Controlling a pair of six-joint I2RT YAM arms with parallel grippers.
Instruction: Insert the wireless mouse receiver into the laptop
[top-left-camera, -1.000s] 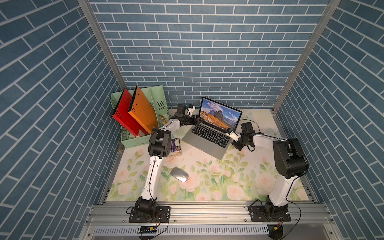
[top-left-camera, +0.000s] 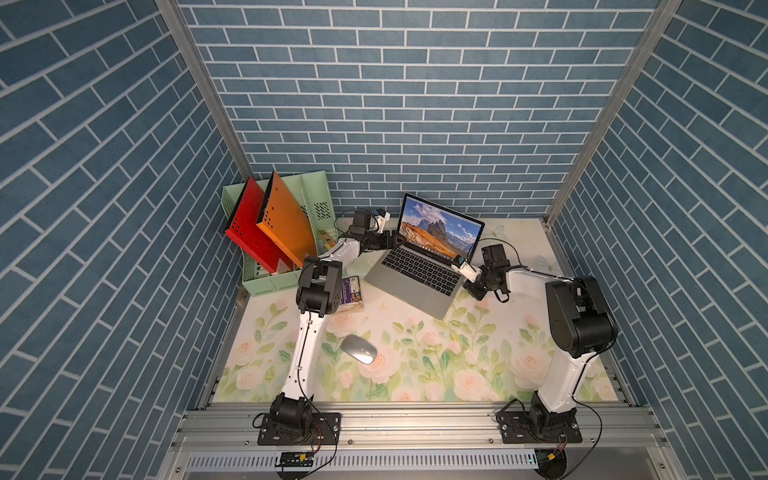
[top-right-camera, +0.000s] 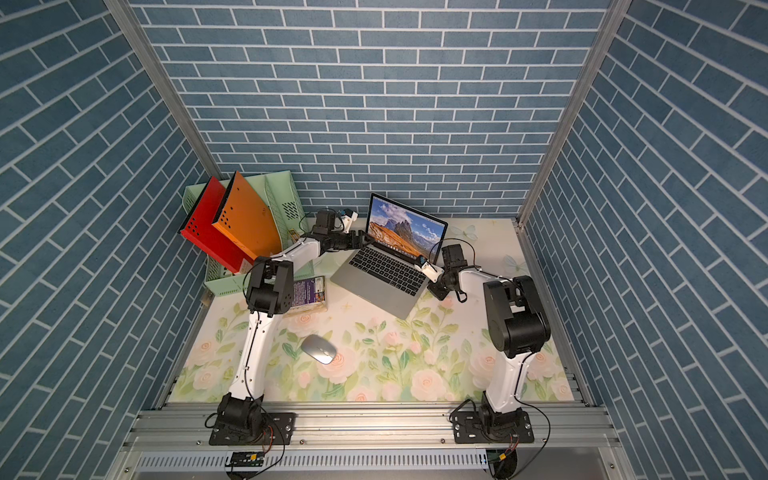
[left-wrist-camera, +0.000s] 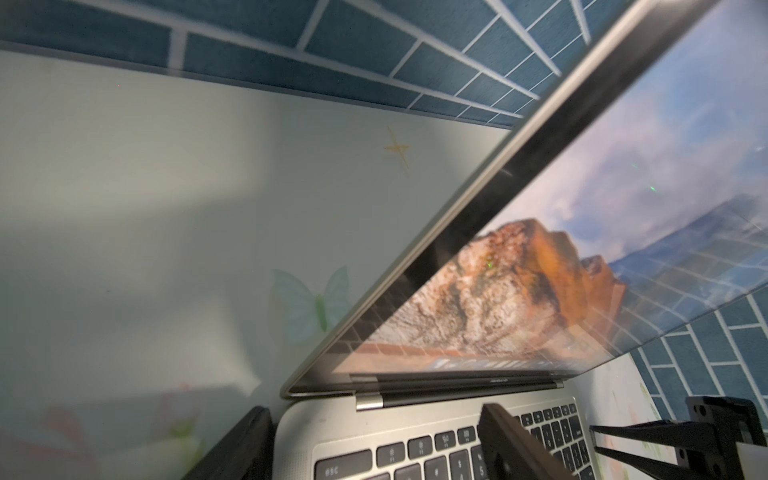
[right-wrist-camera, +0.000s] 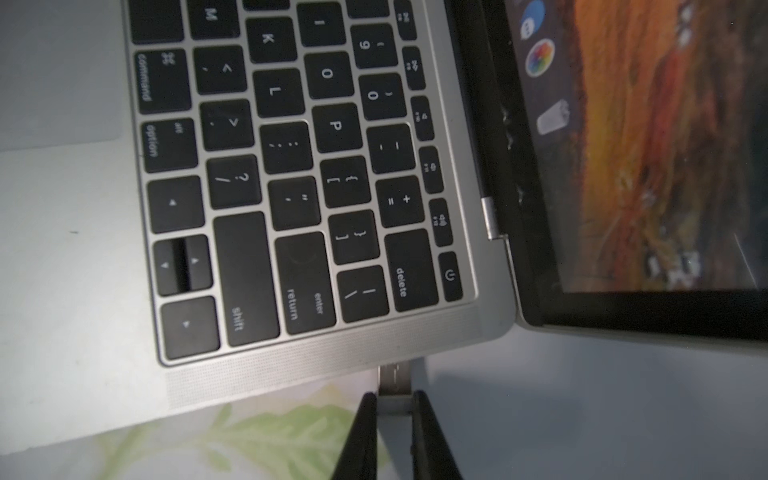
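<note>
The open laptop (top-left-camera: 412, 292) stands at the back middle. In the right wrist view, a small metal receiver (right-wrist-camera: 393, 377) projects from its right side edge, with my right gripper at its outer end, fingertips either side of it. How far it sits in the port cannot be told. My left gripper is part open at the laptop's left rear corner, beside the hinge and keyboard, with nothing seen between its fingers. The mouse (top-left-camera: 358, 349) lies on the front left of the table.
A green rack (top-left-camera: 264, 284) with red and orange folders (top-right-camera: 248, 216) stands at the back left, and a small package (top-right-camera: 309, 293) lies in front of it. The table's front middle is otherwise clear around the mouse.
</note>
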